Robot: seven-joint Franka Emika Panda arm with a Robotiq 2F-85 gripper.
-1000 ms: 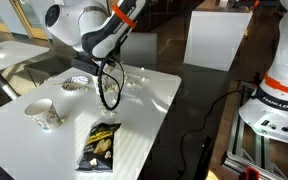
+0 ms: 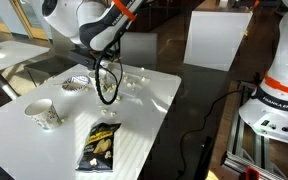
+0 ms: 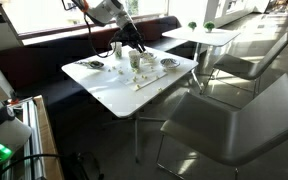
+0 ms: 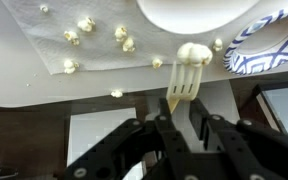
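In the wrist view, my gripper is shut on a pale fork [image 4: 187,82], its tines pointing away from me. Popcorn [image 4: 194,53] sits at the tine tips; whether it is speared or only lies behind them I cannot tell. Just beyond is the rim of a round white dish [image 4: 196,22], cut off by the frame's top. More popcorn pieces [image 4: 87,24] lie scattered on the white table to the left. In exterior view 1 the arm and its cable largely cover the fork area.
A blue-patterned bowl [image 4: 238,62] stands to the right in the wrist view. A patterned cup [image 2: 44,114] and a dark snack bag [image 2: 99,147] rest on the table [image 2: 44,155]. Free table surface lies around the bag. The table edge runs below the fork in the wrist view.
The arm has shifted slightly up and to the left in exterior view 1. The cup and the snack bag have stayed where they were.
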